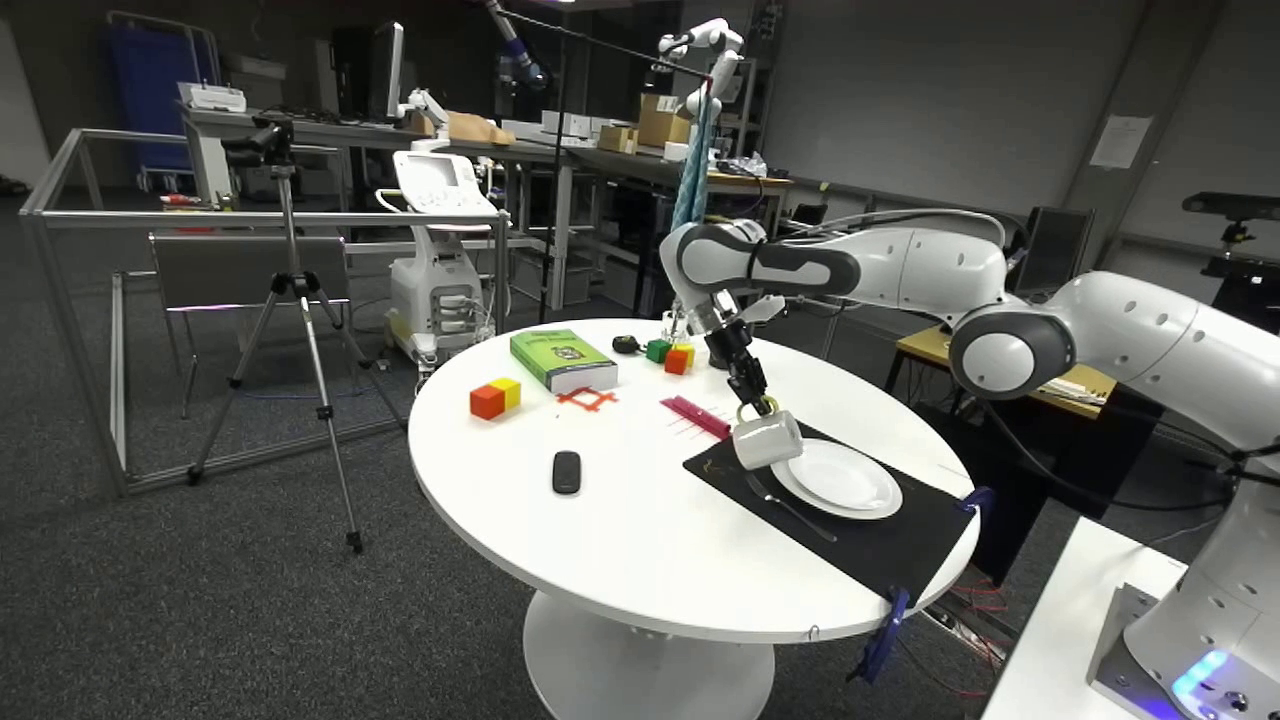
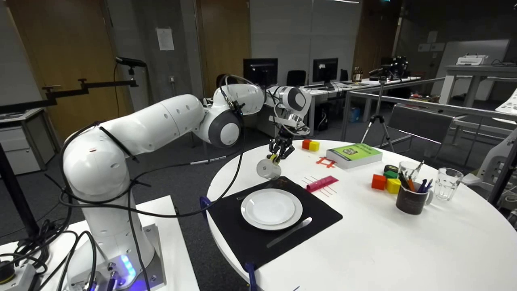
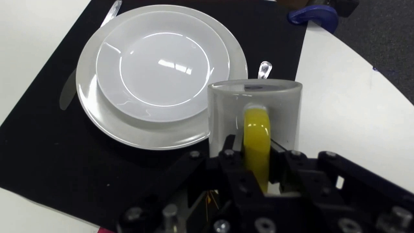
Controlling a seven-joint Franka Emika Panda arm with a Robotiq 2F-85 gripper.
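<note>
A white mug point(image 1: 768, 440) with a yellow handle point(image 3: 256, 143) hangs tilted above the black placemat point(image 1: 897, 558). In the wrist view, the handle runs between the fingers of my gripper, which is shut on it. The mug point(image 3: 225, 116) overlaps the edge of the stacked white plates point(image 3: 163, 70) there and hides most of a fork point(image 3: 265, 69). From the second exterior view, the mug's round base point(image 2: 266, 169) faces the camera, with the plates point(image 2: 271, 207) lying on the mat.
A knife point(image 2: 289, 233) lies on the mat beside the plates. Farther off are a pink object point(image 2: 322, 183), a green book point(image 2: 355, 153), coloured cubes point(image 2: 378, 182), a dark mug of pens point(image 2: 410, 200) and glasses point(image 2: 446, 184). Blue clamps point(image 1: 890, 630) grip the table edge.
</note>
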